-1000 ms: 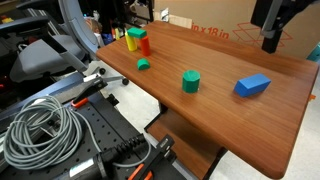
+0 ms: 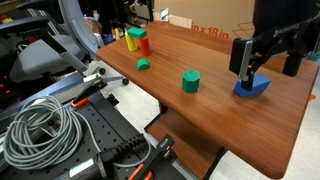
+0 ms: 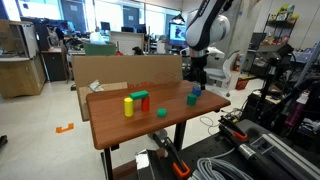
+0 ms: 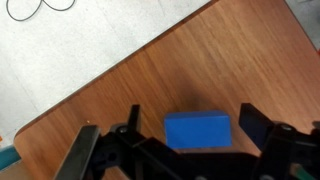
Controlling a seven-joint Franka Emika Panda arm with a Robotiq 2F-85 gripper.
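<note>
A blue block (image 2: 252,87) lies on the wooden table (image 2: 225,120) towards its right side in exterior view 1. My gripper (image 2: 268,78) is low over this block, fingers wide apart. In the wrist view the block (image 4: 197,130) shows between the open fingers of the gripper, with a gap on each side. Nothing is held. How far the fingertips are above the table cannot be told exactly.
A green cylinder (image 2: 191,81) stands to the left of the block. Further left are a small green piece (image 2: 143,64), a red cylinder (image 2: 145,46), a yellow cylinder (image 2: 130,42) and a green block (image 2: 137,32). The near right tabletop is clear.
The gripper has come down over the blue block and a little to the left in exterior view 1. Its fingers stay apart. The objects on the table have not moved.
</note>
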